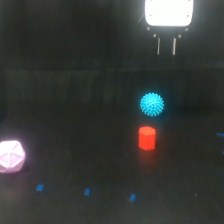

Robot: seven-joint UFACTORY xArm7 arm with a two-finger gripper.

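Note:
High at the upper right of the camera view, my gripper point(166, 46) hangs below its white body point(168, 11). Its two thin fingers stand apart, open, and the dark background shows between them. Well below the gripper and slightly left of it is a spiky cyan ball point(151, 104). Just under the ball in the picture stands a small red block point(147, 138) with flat sides. At the left edge a pale pink faceted ball point(11, 156) is partly cut off by the frame. The gripper touches none of these.
Small blue marks point(87, 191) lie in a row across the front of the dark surface, and another blue mark point(220, 134) shows at the right edge. Dark, bare surface separates the pink ball from the red block.

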